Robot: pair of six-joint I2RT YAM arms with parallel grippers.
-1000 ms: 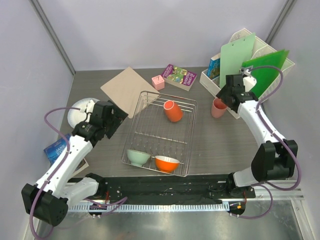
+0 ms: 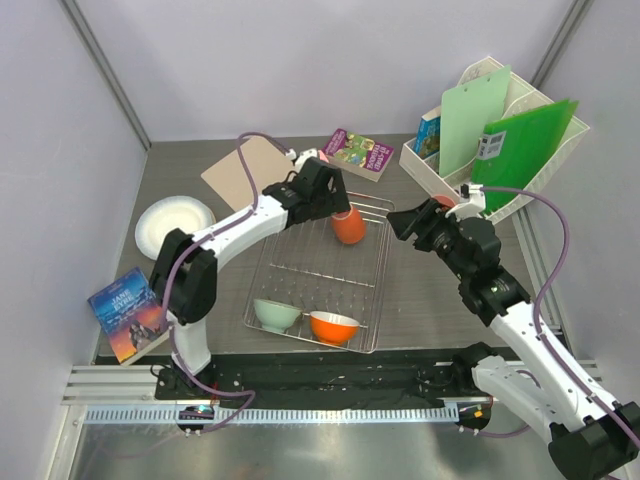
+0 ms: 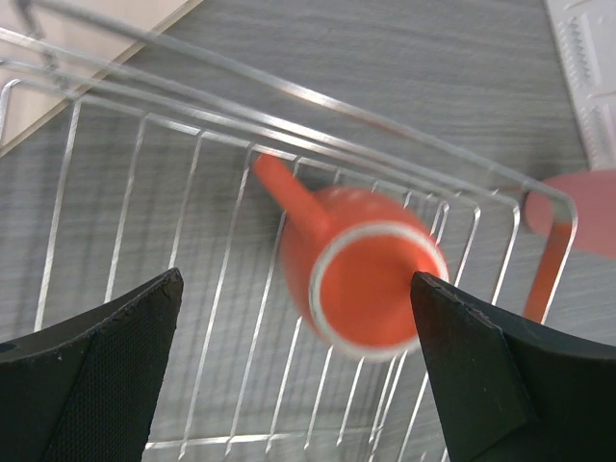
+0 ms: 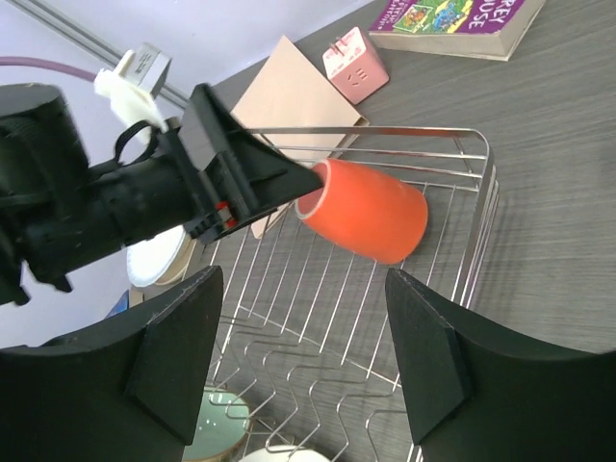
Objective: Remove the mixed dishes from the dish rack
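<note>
An orange mug (image 2: 348,227) leans at the far end of the metal dish rack (image 2: 381,280); in the left wrist view its handle points to the upper left. My left gripper (image 2: 343,204) is open over this mug (image 3: 337,231), whose base shows between the fingers. To the right of the rack, my right gripper (image 2: 400,225) stands partly open with nothing between its fingers. A green bowl (image 2: 277,314) and an orange bowl (image 2: 333,327) sit at the rack's near end. A white plate (image 2: 173,225) lies at the left.
A pink cup (image 2: 443,202), mostly hidden by the right arm, stands beside the white file holder (image 2: 428,175). A book (image 2: 360,153) and a pink cube (image 4: 354,65) lie behind the rack. Right of the rack, the front part of the table is clear beneath the right arm.
My left gripper has swung right from near the plate to the orange mug. My right gripper has left the pink cup and come left toward the rack. The dishes have not moved.
</note>
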